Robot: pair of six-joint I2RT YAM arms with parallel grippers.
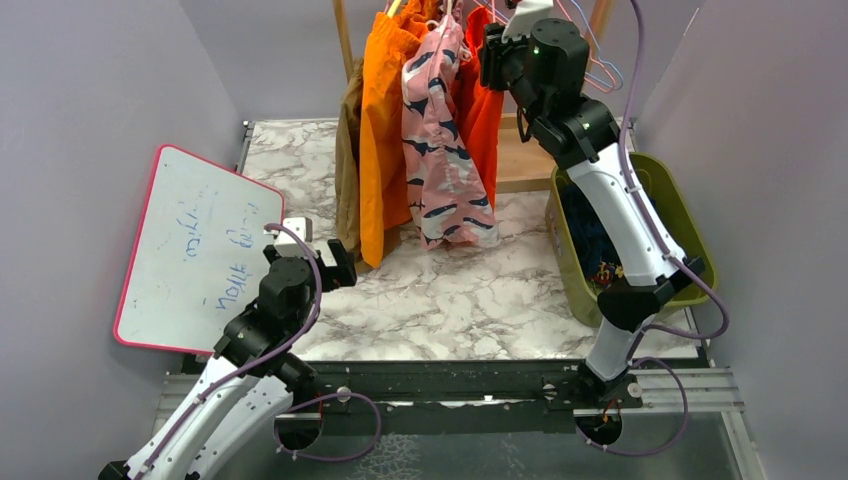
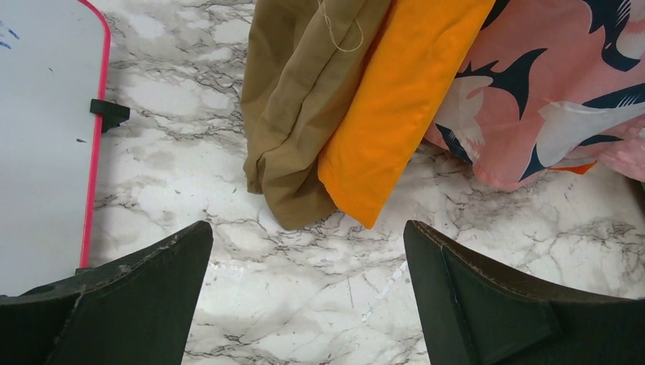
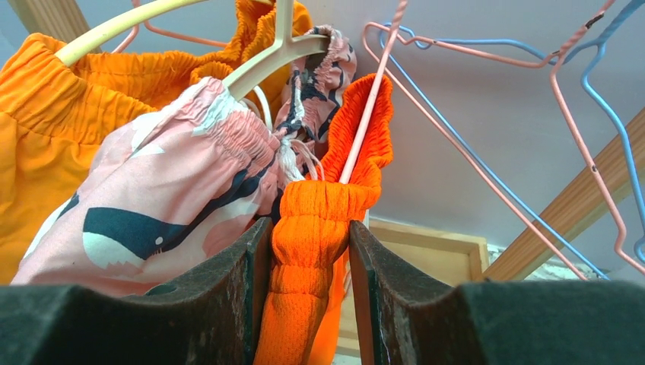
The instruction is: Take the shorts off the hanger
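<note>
On a rack at the top hang several garments: olive cloth (image 1: pixel 348 170), orange cloth (image 1: pixel 382 150), pink shark-print shorts (image 1: pixel 450 180) and red-orange shorts (image 1: pixel 480 140). My right gripper is shut on the red-orange shorts' gathered waistband (image 3: pixel 319 205), where a pink wire hanger (image 3: pixel 369 114) runs into it. My left gripper stands open low over the table, empty, in front of the hems of the olive and orange cloth.
A whiteboard (image 1: pixel 195 245) lies at the left. A green bin (image 1: pixel 690 235) with dark contents stands at the right, under my right arm. Empty wire hangers (image 3: pixel 593 160) hang right of the garments. The front table (image 1: pixel 450 310) is clear.
</note>
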